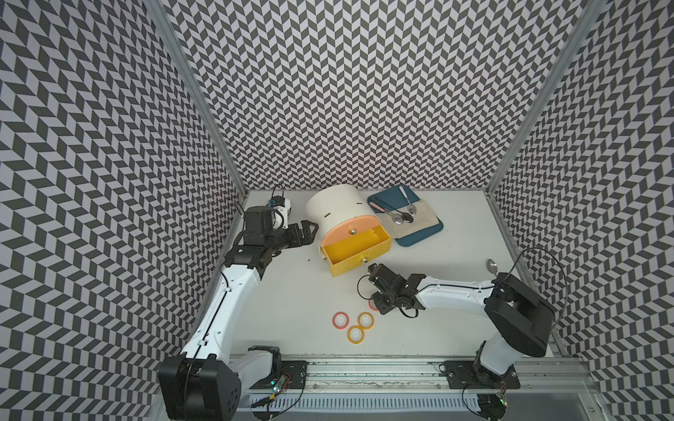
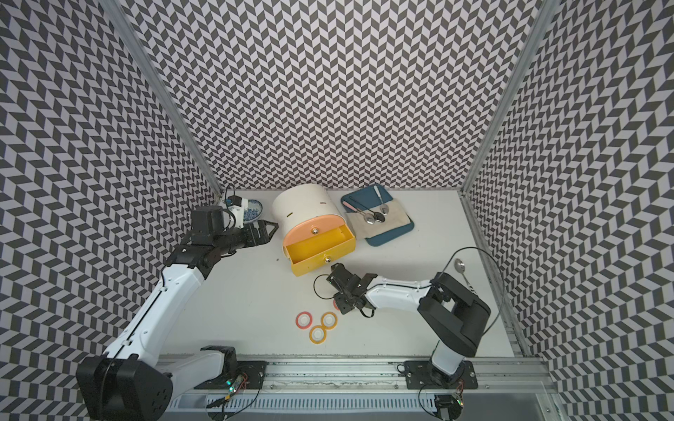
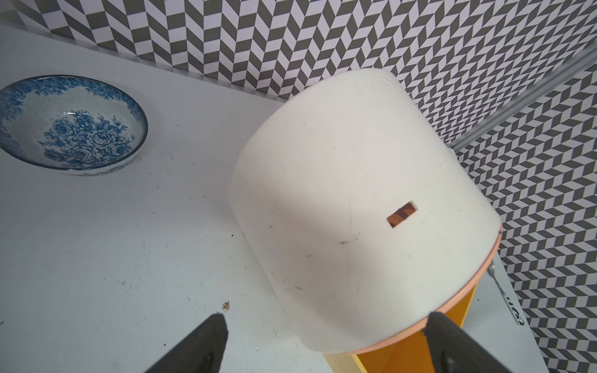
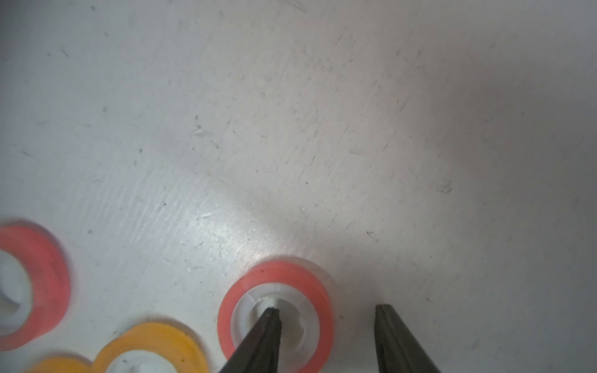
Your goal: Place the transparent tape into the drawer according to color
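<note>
The yellow drawer (image 1: pixel 351 264) of the white rounded cabinet (image 1: pixel 337 201) is pulled out, its inside empty. Above it, the orange-pink drawer (image 1: pixel 339 232) is closed. In the right wrist view a red tape roll (image 4: pixel 275 271) lies flat on the table; my right gripper is low over it, fingers apart. One finger (image 4: pixel 266 332) overlaps the roll's centre, the other is over bare table to its right. A second red roll (image 1: pixel 340 320) and two yellow rolls (image 1: pixel 365 320) lie nearby. Left of the cabinet, my left gripper stands open and empty.
A folded blue and beige cloth (image 1: pixel 421 223) with several utensils lies right of the cabinet. A spoon (image 1: pixel 491 266) rests at the far right. Behind the left arm is a blue-patterned bowl (image 3: pixel 80 127). Table left of the rolls is clear.
</note>
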